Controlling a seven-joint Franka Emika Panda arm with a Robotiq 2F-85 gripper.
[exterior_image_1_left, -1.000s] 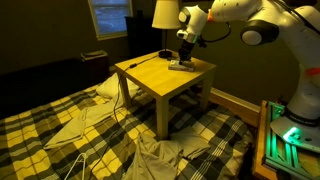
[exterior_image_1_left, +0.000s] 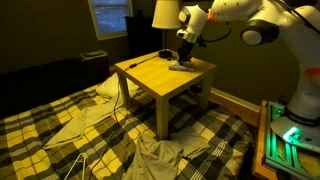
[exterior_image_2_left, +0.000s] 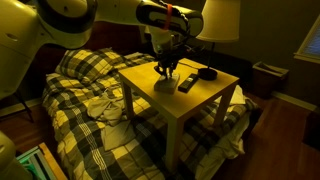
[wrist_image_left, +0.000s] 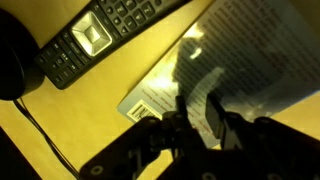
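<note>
A book (wrist_image_left: 225, 65) lies flat on the pale wooden table, its text side and barcode facing up with glare on it. Over its lower edge in the wrist view, my gripper stands partly open with a narrow gap between its two dark fingertips. Only the book's surface shows in that gap; whether the tips touch it I cannot tell. From outside, the gripper (exterior_image_1_left: 184, 59) points down at the book (exterior_image_1_left: 181, 67) near the table's far side. A black remote (wrist_image_left: 100, 38) with a silver directional pad lies apart from the book.
A lamp with a large shade (exterior_image_2_left: 216, 20) stands on the table near the arm and the remote (exterior_image_2_left: 188, 83). A dark cable (wrist_image_left: 48, 137) runs over the tabletop. The table's near part (exterior_image_1_left: 150, 80) is clear. A plaid bed (exterior_image_1_left: 80, 130) with crumpled cloths lies around it.
</note>
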